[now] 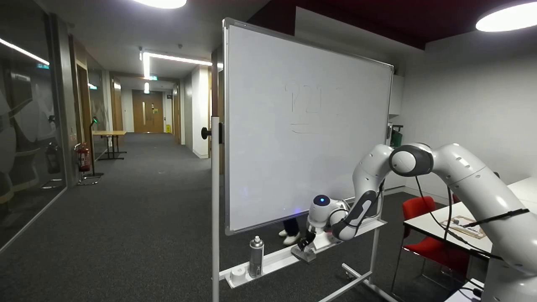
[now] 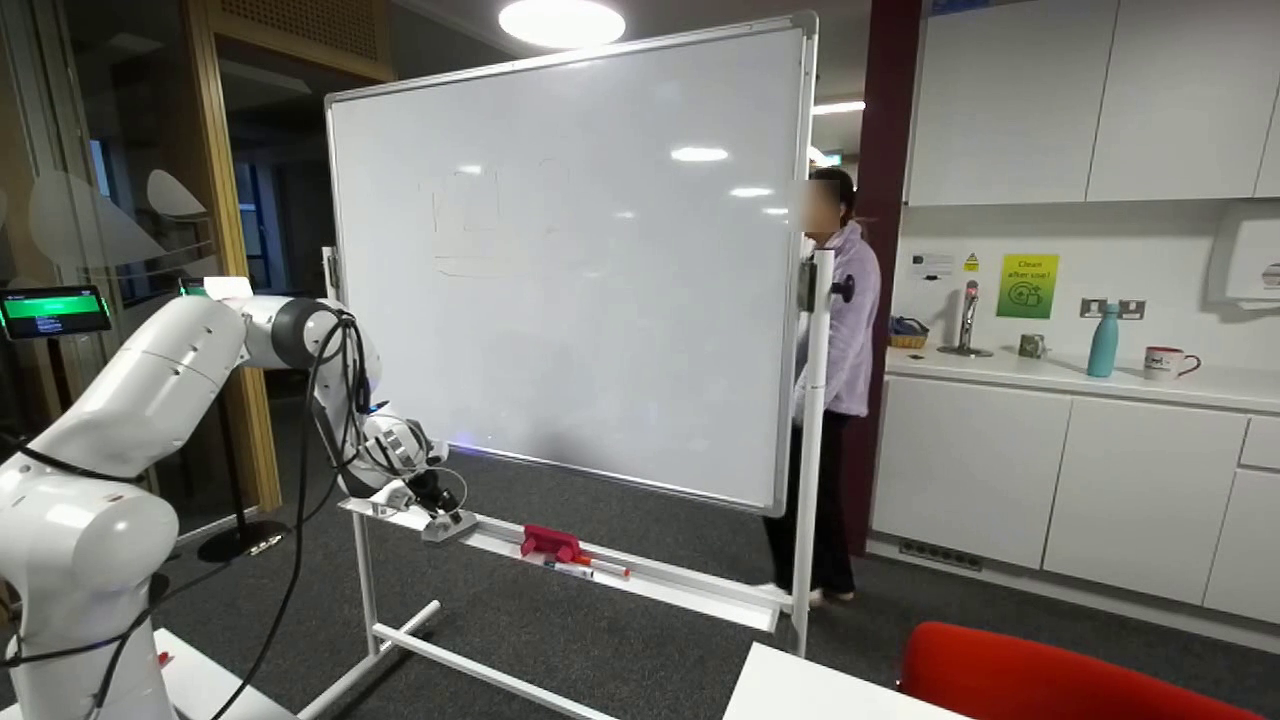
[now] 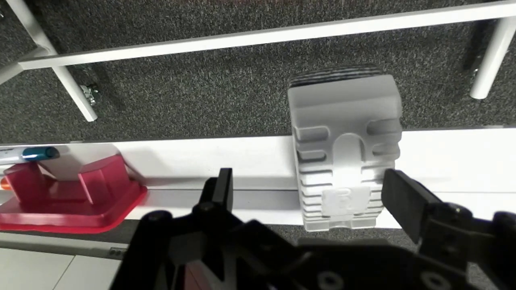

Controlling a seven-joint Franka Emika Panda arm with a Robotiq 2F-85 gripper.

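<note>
A grey ridged eraser [image 3: 346,154] lies across the whiteboard's white tray, its far end sticking out over the floor in the wrist view. My gripper is open around its near part. The right finger [image 3: 406,205] is close beside the eraser, while a wide gap separates the left finger [image 3: 222,188] from it. In the first exterior view the gripper [image 1: 305,244] is down at the eraser [image 1: 304,254] on the tray. Faint pen strokes [image 1: 304,98] show on the whiteboard [image 1: 272,151].
A red holder [image 3: 67,208] and a marker [image 3: 31,154] are on the tray to the left in the wrist view. A spray can [image 1: 256,257] and a white roll [image 1: 238,274] stand at the tray's other end. Behind the board stands a person [image 2: 852,312].
</note>
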